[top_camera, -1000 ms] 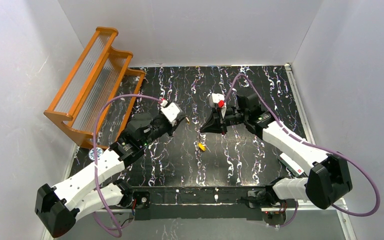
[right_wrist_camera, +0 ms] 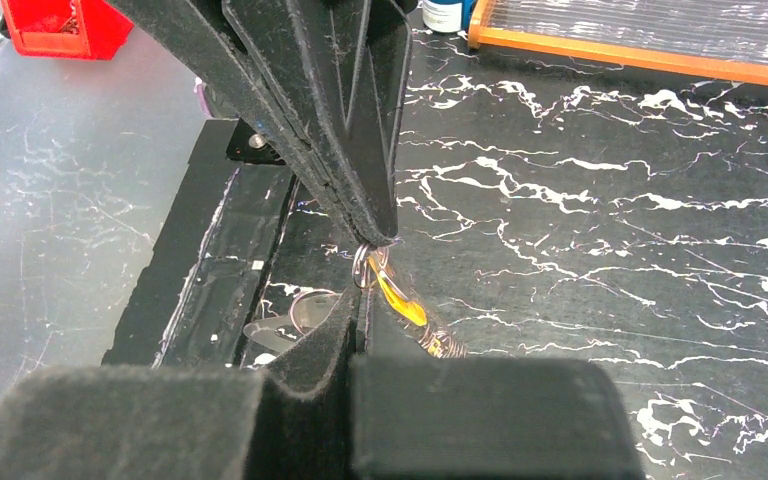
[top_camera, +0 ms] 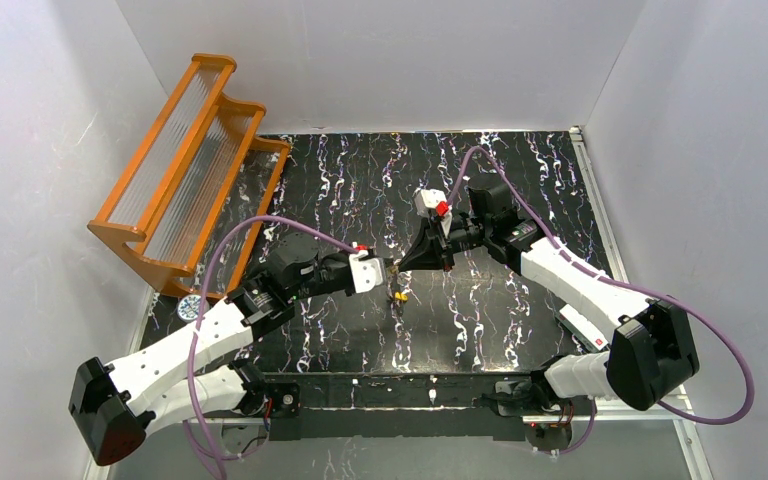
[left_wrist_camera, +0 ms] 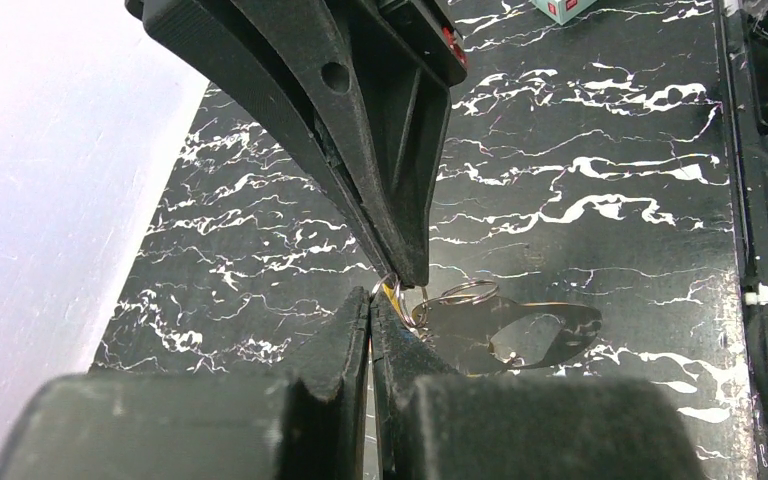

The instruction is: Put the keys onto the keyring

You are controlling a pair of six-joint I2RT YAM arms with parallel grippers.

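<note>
Both grippers meet tip to tip above the table's middle. My left gripper is shut; thin wire rings lie at its tips, and I cannot tell whether one is pinched there. My right gripper is shut on the keyring, whose loops rise between the two grippers' tips. A yellow piece hangs just below; it shows small in the top view. A grey metal bottle opener with a large hole hangs beside the tips in the left wrist view. Whether any key is threaded on a ring is too cluttered to tell.
An orange wooden rack stands at the left of the black marbled table. A white box lies near the right edge. Around the grippers the table is clear.
My left gripper has moved right and slightly toward the front, closing the gap to my right gripper. The right arm has barely moved; the yellow piece stays below it.
</note>
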